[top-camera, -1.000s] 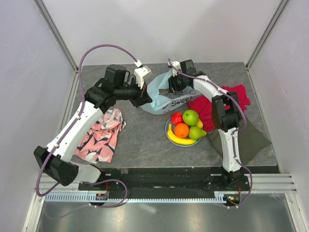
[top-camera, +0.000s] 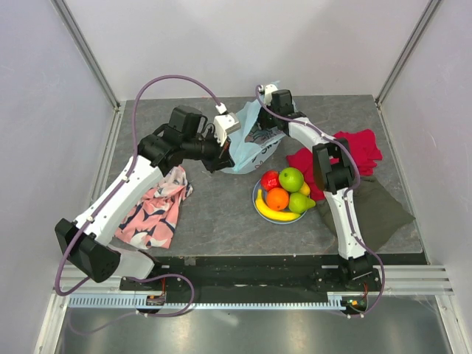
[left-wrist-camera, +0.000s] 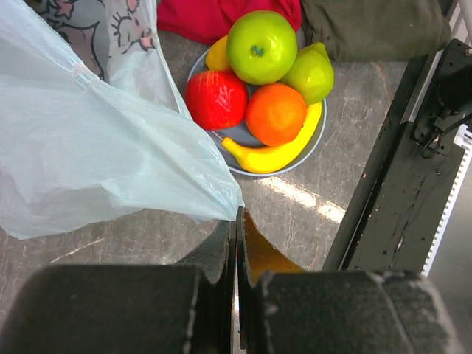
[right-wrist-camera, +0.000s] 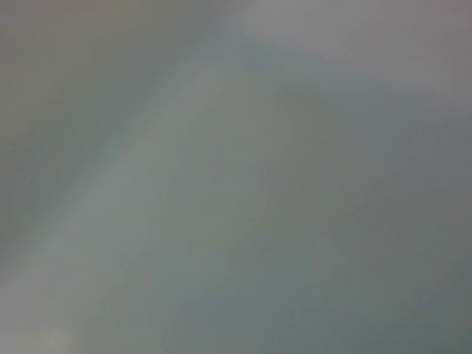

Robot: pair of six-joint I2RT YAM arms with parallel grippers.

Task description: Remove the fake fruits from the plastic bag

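Note:
The pale blue plastic bag (top-camera: 247,151) lies at the back centre. In the left wrist view my left gripper is shut on a thin pinched tip of the bag (left-wrist-camera: 147,162). My right gripper (top-camera: 265,110) reaches into the bag from the right; its fingers are hidden, and the right wrist view is only a grey-blue blur. A plate (top-camera: 263,214) near the middle holds fake fruits: a red apple (top-camera: 269,179), a green apple (top-camera: 291,179), an orange (top-camera: 277,199), a banana (top-camera: 274,215), a pear (top-camera: 302,203) and another yellow fruit behind them.
A pink patterned cloth (top-camera: 147,217) lies at the left, a red cloth (top-camera: 361,147) and an olive cloth (top-camera: 376,221) at the right. Grey table is clear between the pink cloth and the plate. Walls stand on the back and both sides.
My left gripper has moved slightly down toward the front with the bag. My right arm has shifted slightly left within the bag, whose opening has changed shape.

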